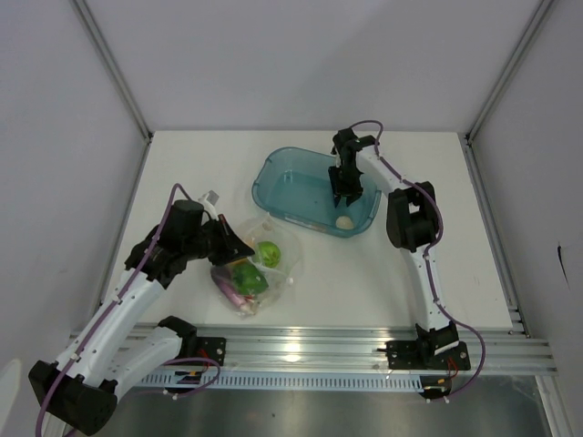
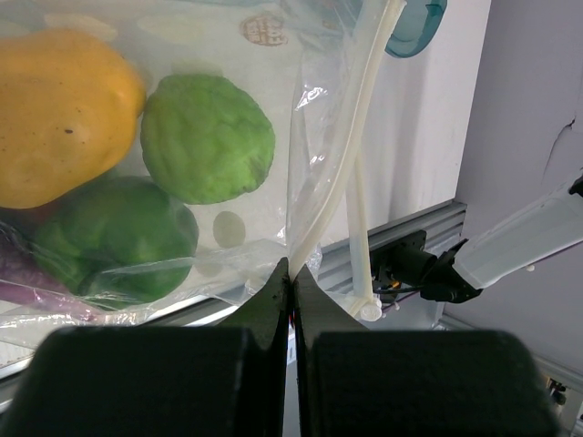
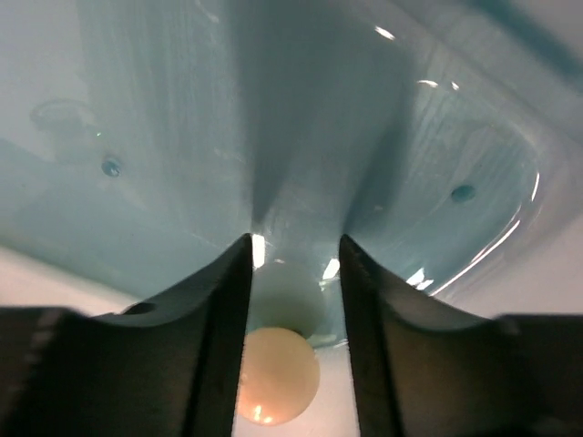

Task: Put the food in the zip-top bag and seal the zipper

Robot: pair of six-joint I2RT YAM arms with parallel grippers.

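Observation:
The zip bag (image 1: 282, 273) lies open on the table, holding a green lettuce-like piece (image 2: 206, 138), a yellow item (image 2: 55, 114), a green pepper (image 2: 118, 237) and something purple. My left gripper is shut on the bag's zipper edge (image 2: 341, 164). My right gripper is over the blue bin (image 1: 291, 182), fingers apart with nothing seen between their tips. A pale round item (image 1: 344, 222) lies at the bin's near end, just below those fingers; it is blurred in the right wrist view.
The white table (image 1: 401, 291) is clear in front of the bin and at the back left. Metal rails and walls edge the workspace.

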